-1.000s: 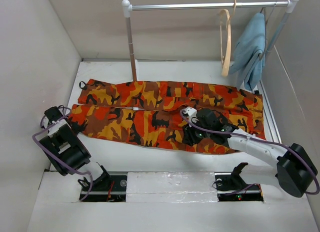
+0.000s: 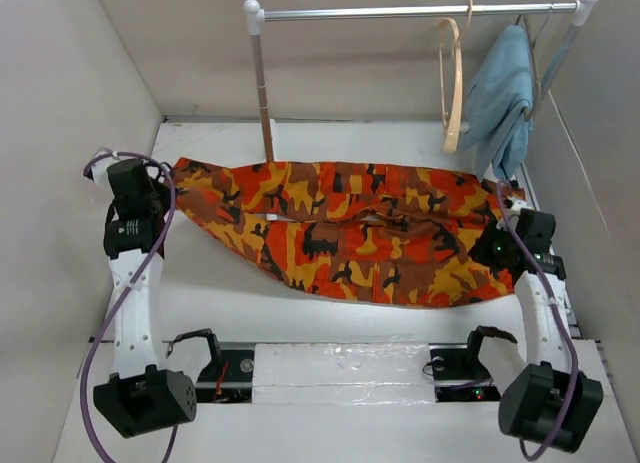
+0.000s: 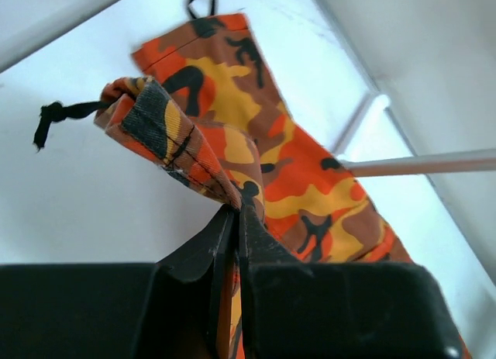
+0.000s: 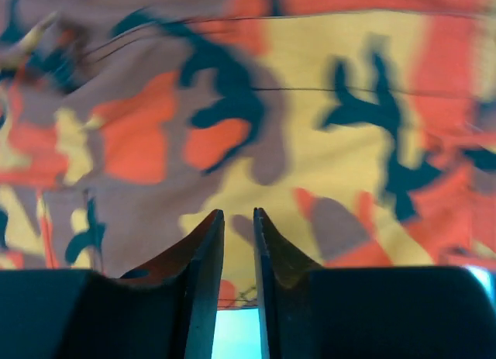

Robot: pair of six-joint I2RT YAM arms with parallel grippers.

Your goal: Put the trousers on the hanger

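The camouflage trousers in orange, brown, yellow and black lie spread across the white table, legs toward the left. My left gripper is shut on the end of the near leg, whose cuff sticks up past the fingertips. The far leg's cuff, with a black drawstring, shows behind it. Over the right end of the trousers, my right gripper is open by a narrow gap; no cloth shows gripped in it. A wooden hanger hangs from the rail, empty.
The metal rail runs across the back, its left post standing behind the trousers. A blue cloth hangs at the right end. Bare table lies in front of the trousers.
My left gripper has moved away from the front and slightly right, folding the near leg's end toward the far leg. The right gripper has shifted right over the trousers.
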